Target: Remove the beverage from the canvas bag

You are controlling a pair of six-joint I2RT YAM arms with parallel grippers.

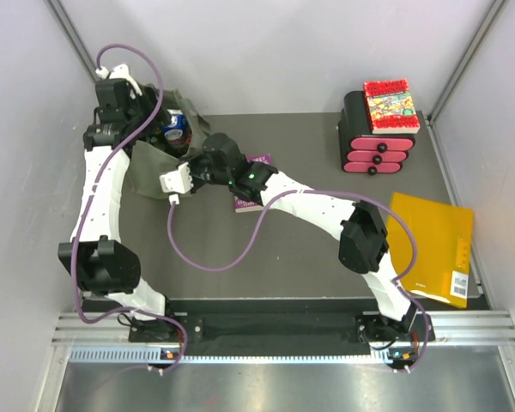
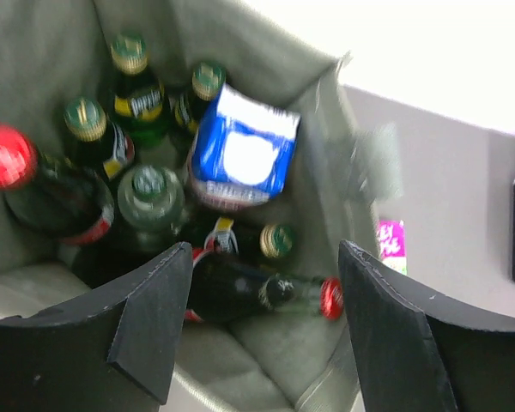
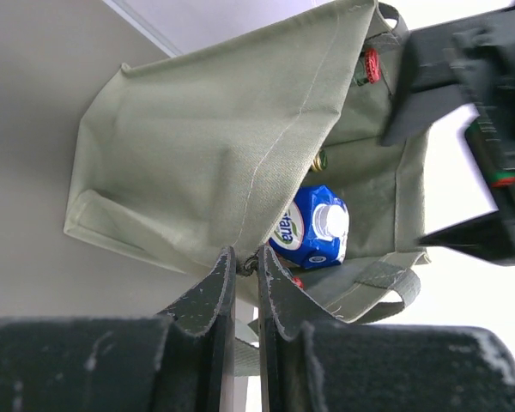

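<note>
The olive canvas bag (image 1: pixel 150 176) stands at the back left. My left gripper hangs open over it; its view shows green bottles (image 2: pixel 137 103), a red-capped bottle (image 2: pixel 60 197), another red-capped bottle lying between the fingertips, and a blue-and-white carton (image 2: pixel 240 150). My right gripper is shut on the bag's near rim, holding the fabric. In the right wrist view the blue carton (image 3: pixel 305 227) shows past the folded rim, with the left gripper above it.
A pink book (image 1: pixel 245 204) lies partly under the right arm. A black drawer unit (image 1: pixel 356 133) with a red-edged book (image 1: pixel 390 107) stands at the back right, and a yellow folder (image 1: pixel 425 266) lies at the front right. The middle of the table is mostly clear.
</note>
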